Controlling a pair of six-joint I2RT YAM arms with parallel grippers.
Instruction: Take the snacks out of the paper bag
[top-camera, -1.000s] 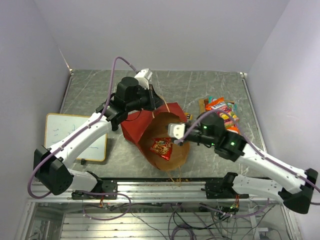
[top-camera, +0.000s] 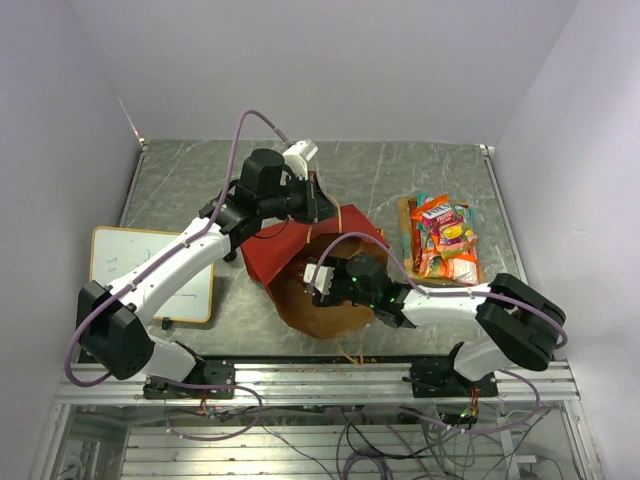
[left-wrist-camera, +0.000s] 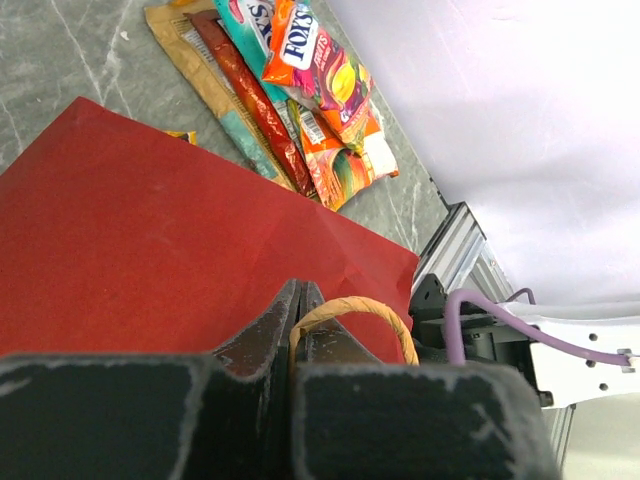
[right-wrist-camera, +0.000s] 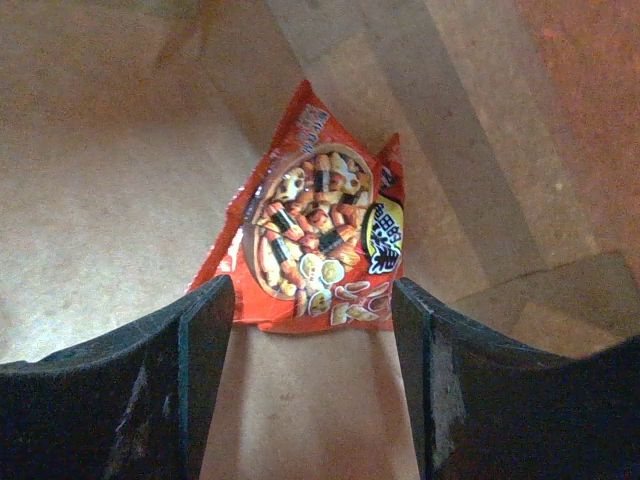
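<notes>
The red paper bag (top-camera: 268, 257) lies on its side, brown interior facing the front. My left gripper (top-camera: 313, 205) is shut on its twisted rope handle (left-wrist-camera: 355, 305) above the bag's red side. My right gripper is open inside the bag, its fingers at the near edge of a red snack packet (right-wrist-camera: 318, 230) with noodle-like pieces printed on it. In the top view that packet is mostly hidden behind the right arm.
A pile of snack packets (top-camera: 445, 230) lies at the right on the worktop. A whiteboard (top-camera: 120, 260) lies at the left. Bare grey worktop (top-camera: 370, 165) shows along the back.
The right arm has moved leftward and into the bag's opening, now covering the red packet in the top view. The left arm has moved slightly.
</notes>
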